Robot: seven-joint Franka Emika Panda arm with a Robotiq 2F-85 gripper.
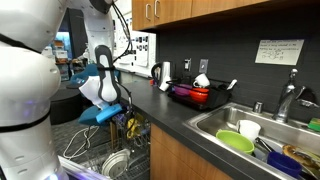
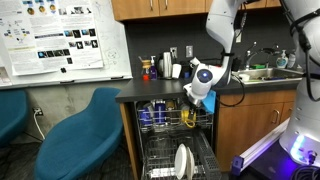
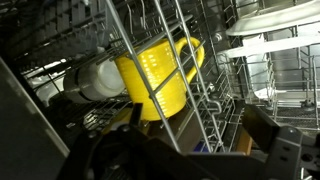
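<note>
A yellow cup [image 3: 160, 66] with a handle hangs in the wire upper rack of the open dishwasher. My gripper stands open, its two dark fingers spread wide in the lower part of the wrist view. Rack wires cross in front of the cup, between it and the camera. In exterior view 2 the yellow cup [image 2: 190, 117] shows at the rack, close by the lowered hand of the arm. The fingertips are hard to make out in both exterior views. Nothing shows held between the fingers.
White plates [image 2: 182, 160] stand in the lower rack. Pale cups [image 3: 98, 80] lie beyond the yellow one in the upper rack. The counter [image 1: 160, 112] edge runs close beside the arm. A sink [image 1: 240, 126] with a green bowl [image 1: 236, 142] is at the right.
</note>
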